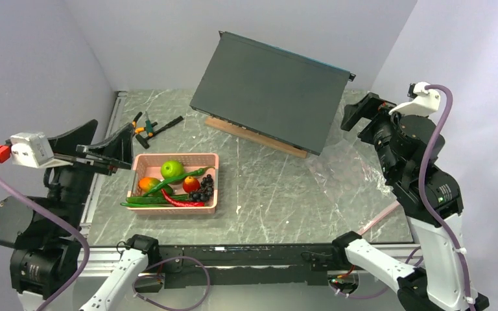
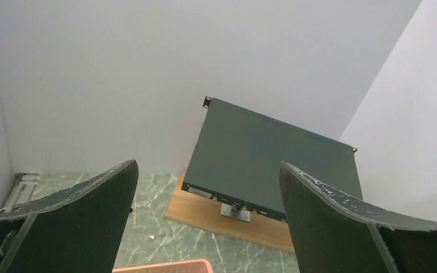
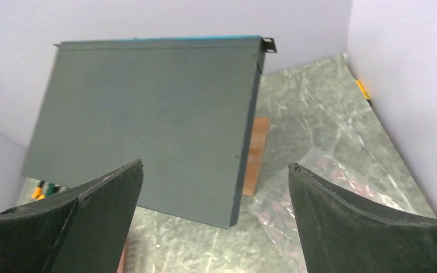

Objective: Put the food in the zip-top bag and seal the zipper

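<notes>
In the top view a pink basket (image 1: 215,162) on the left of the table holds fruit and vegetables: a green apple (image 1: 172,170), a red tomato-like fruit (image 1: 190,184), dark grapes (image 1: 202,192), red and green peppers and others. A clear plastic bag (image 1: 347,170) lies flat at the right, partly hidden by the right arm; in the right wrist view this bag (image 3: 276,213) reaches behind a finger. My left gripper (image 1: 113,133) is open and raised near the basket's upper left. Above the bag's far side, my right gripper (image 1: 353,126) stands open and empty.
A large dark grey flat box (image 1: 272,87) on a wooden board (image 1: 256,137) fills the back middle. Small hand tools (image 1: 152,128) lie behind the basket. Bare marble-patterned tabletop (image 1: 266,194) spreads between basket and bag.
</notes>
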